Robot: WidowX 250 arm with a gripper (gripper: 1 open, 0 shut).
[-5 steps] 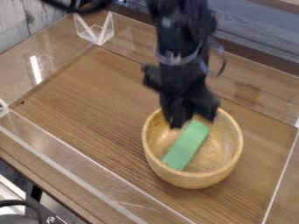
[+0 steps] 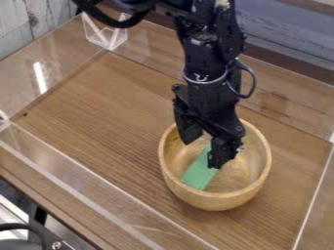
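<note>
A black robot gripper (image 2: pixel 206 133) points down into a cream-coloured round bowl (image 2: pixel 248 183) on the wooden table. A green oblong object (image 2: pixel 200 175) lies inside the bowl, partly hidden by the gripper. The fingers are at the bowl's upper part, near the top of the green object; whether they touch it I cannot tell.
The wooden table (image 2: pixel 92 117) is clear to the left of the bowl. A clear plastic object (image 2: pixel 104 24) stands at the upper left. Black cables or fittings lie at the lower left edge.
Compared with about a second ago, my gripper is lower at the bowl's upper part, over the green object. The bowl looks unmoved.
</note>
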